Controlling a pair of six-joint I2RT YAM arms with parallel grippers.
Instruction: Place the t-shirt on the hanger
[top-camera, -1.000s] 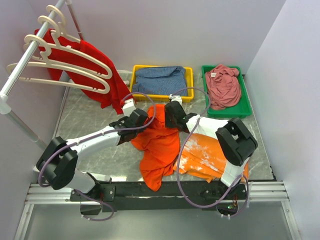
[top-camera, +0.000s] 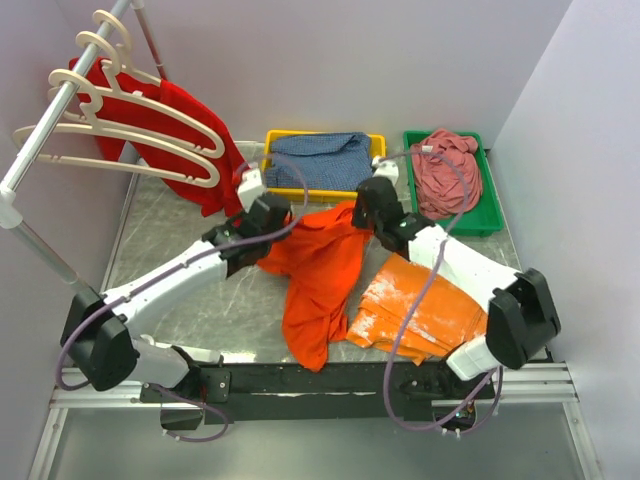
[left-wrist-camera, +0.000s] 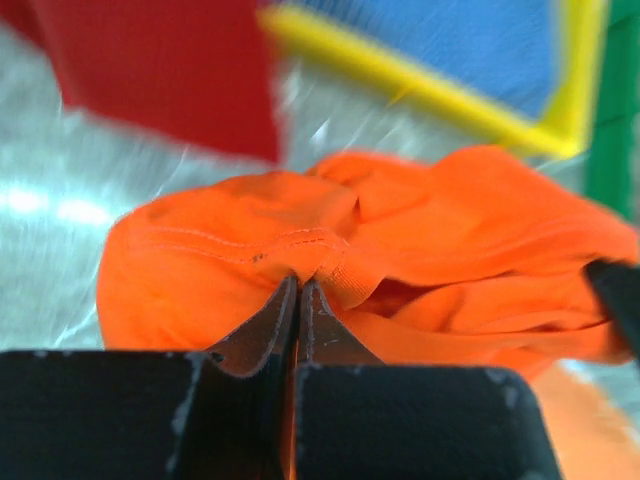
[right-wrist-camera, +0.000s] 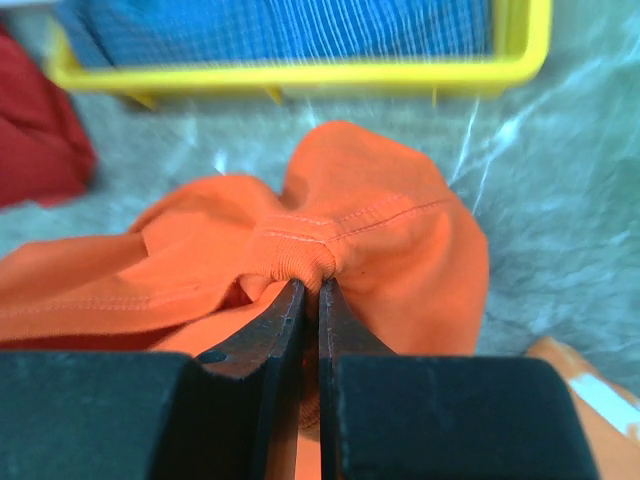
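An orange-red t-shirt (top-camera: 325, 275) hangs bunched between my two grippers, its lower part trailing toward the table's front edge. In the left wrist view my left gripper is shut on a seamed edge of the shirt (left-wrist-camera: 230, 240). My right gripper is likewise shut on a stitched part of the shirt (right-wrist-camera: 390, 240), as the right wrist view shows. Cream hangers (top-camera: 150, 130) hang from the rail at the upper left, one or more carrying a red garment (top-camera: 190, 110). The shirt's underside is hidden.
A yellow bin (top-camera: 318, 194) with blue cloth stands at the back, beside a green bin (top-camera: 497, 207) holding pink cloth. Folded orange cloth (top-camera: 425, 310) lies at front right. The metal rail (top-camera: 50, 115) rises at the left. Grey table (top-camera: 190, 310) is bare at front left.
My right gripper has moved right and toward the back, drawing the shirt's upper edge wider between the grippers. The left gripper has risen slightly toward the back. Both still grip the shirt.
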